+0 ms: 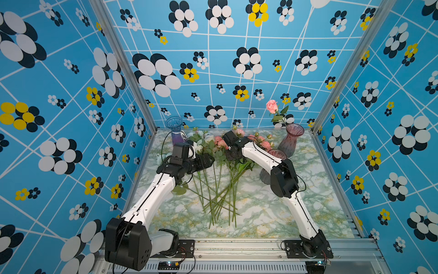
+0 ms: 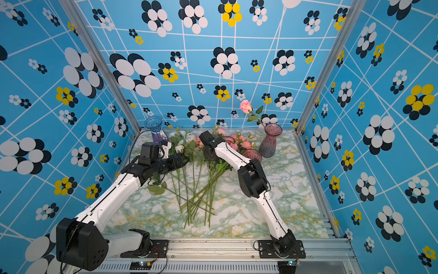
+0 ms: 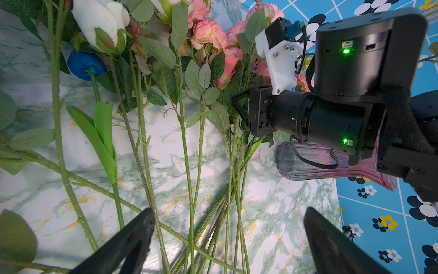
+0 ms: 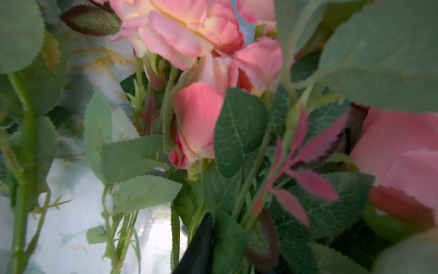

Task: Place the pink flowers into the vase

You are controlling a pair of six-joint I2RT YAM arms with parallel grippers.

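Observation:
Pink flowers (image 3: 210, 32) lie among leaves, other blooms and crossed stems at the table's middle back. My right gripper is down among pink blooms and leaves, its tips mostly hidden; I cannot tell what lies between them. My left gripper hovers open over the stems, left of the right one. A pink rose (image 1: 272, 106) stands upright in a vase at the back right. A pink vase (image 1: 292, 141) stands there, and another pink vase (image 2: 252, 154) stands closer, partly behind the right arm.
A blue vase (image 2: 154, 124) stands at the back left. White and blue flowers (image 3: 84, 64) share the pile. Bare marble (image 1: 273, 214) shows at the front right. Patterned walls enclose the table at the back and sides.

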